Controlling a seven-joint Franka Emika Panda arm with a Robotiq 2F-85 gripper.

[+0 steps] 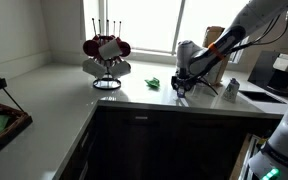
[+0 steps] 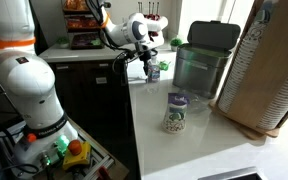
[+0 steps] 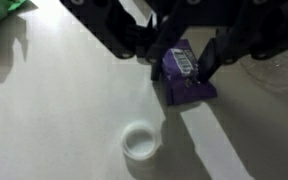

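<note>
In the wrist view a small purple packet with pale print shows between the dark fingers of my gripper. The left finger is right beside the packet; whether both fingers press on it cannot be told. A white ring-shaped cap lies on the counter close by, apart from the gripper. From the side, the gripper is low over the right part of the white counter. The packet is too small there to make out clearly.
A green packet lies to the gripper's left, and a rack with dark red mugs stands farther left. A metal bin and a purple-and-white jar are also on the counter. The counter's left stretch is clear.
</note>
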